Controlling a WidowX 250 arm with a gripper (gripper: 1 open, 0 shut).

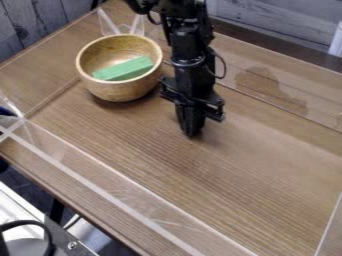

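Observation:
My black gripper (193,118) is low over the wooden table (201,190), right of centre of the bowl and a little in front of it, its tip pointing down at the wood. Whether its fingers are open or shut, or hold anything, I cannot tell. A tan bowl (114,92) stands at the upper left with a green block (126,68) inside it.
The front and right of the table are clear. Clear plastic panels run along the left side. A pale wall (267,18) bounds the back, and a black cable lies off the table at the lower left.

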